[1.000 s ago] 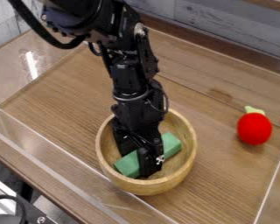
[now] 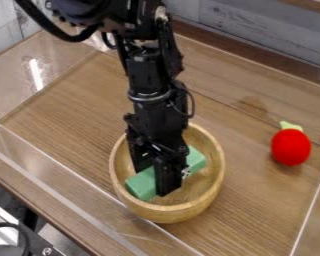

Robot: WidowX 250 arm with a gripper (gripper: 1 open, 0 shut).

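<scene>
My black gripper (image 2: 163,172) reaches down into a tan bowl (image 2: 183,208) near the front centre of the camera view, over a green block (image 2: 147,183) in it. The fingertips sit on the block, which looks held between them, though the dark fingers partly hide it.
A red tomato-like object (image 2: 291,147) with a pale green top lies on the wooden table (image 2: 69,130) right of the bowl. The table is clear to the left and behind. A black cable lies at the front left corner.
My gripper has risen slightly from lower in the bowl, and the green block has shifted up a little with it.
</scene>
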